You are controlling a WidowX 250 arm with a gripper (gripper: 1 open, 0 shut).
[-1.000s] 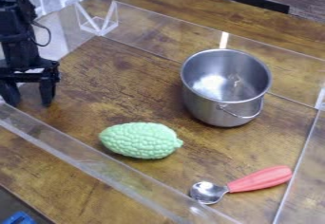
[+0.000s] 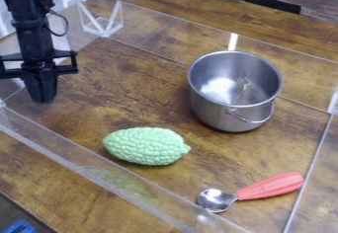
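The black robot gripper point(image 2: 42, 91) hangs low at the left edge of the wooden area, shut, with nothing visible between its fingers. A steel pot point(image 2: 235, 89) with a wire handle stands at the right. A pale green bumpy vegetable-like object point(image 2: 145, 146) lies front centre, and a metal spoon with a red handle point(image 2: 270, 187) lies at the front right. The gripper is apart from all three.
Clear plastic walls point(image 2: 119, 186) border the wooden surface point(image 2: 132, 94). The middle of the wood between gripper and pot is clear. A blue item point(image 2: 19, 226) shows at the bottom-left corner.
The gripper has moved slightly right and up over the last second. The pot, green object and spoon look unmoved.
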